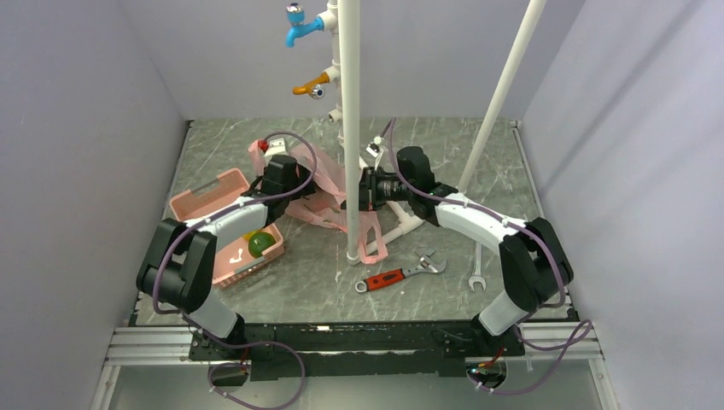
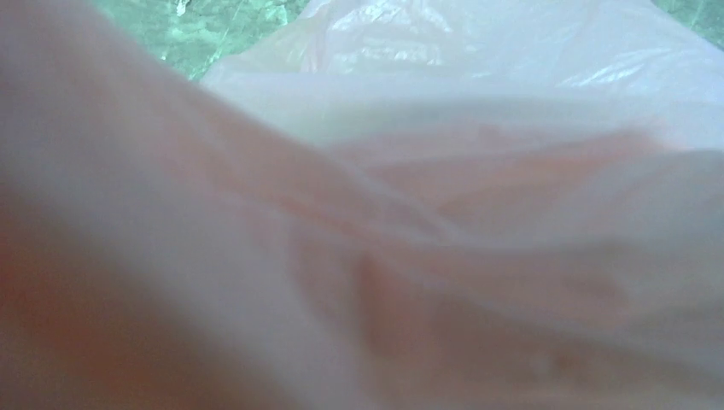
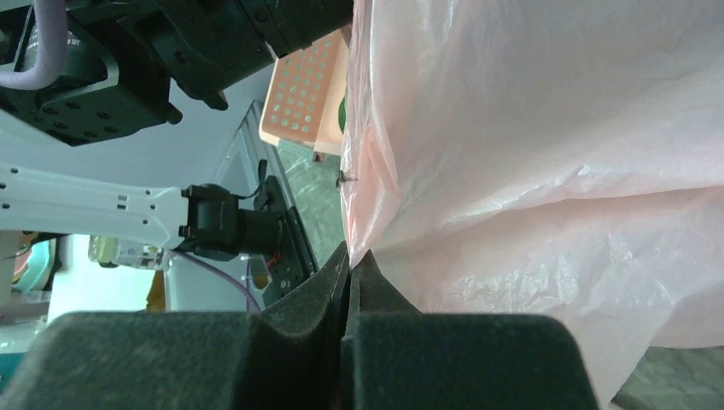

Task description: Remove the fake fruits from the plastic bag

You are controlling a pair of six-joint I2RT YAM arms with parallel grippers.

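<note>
A pink translucent plastic bag (image 1: pixel 329 182) spreads across the middle of the table, partly behind the white upright pipe. My left gripper (image 1: pixel 306 184) reaches into it; folds of the bag hide its fingertips and fill most of the left wrist view. Whether it has anything between its fingers does not show. On the other side, my right gripper is shut on the edge of the plastic bag (image 3: pixel 529 162), which hangs stretched from its tips. A green fake fruit (image 1: pixel 261 244) and part of a yellow one (image 1: pixel 248 235) lie in the pink basket (image 1: pixel 232 181).
The white upright pipe (image 1: pixel 352 102) stands between the two arms, with a pipe base (image 1: pixel 401 229) on the table. A red-handled adjustable wrench (image 1: pixel 388 279) lies in front, a spanner (image 1: pixel 477 275) to the right. Table between basket and wrench is free.
</note>
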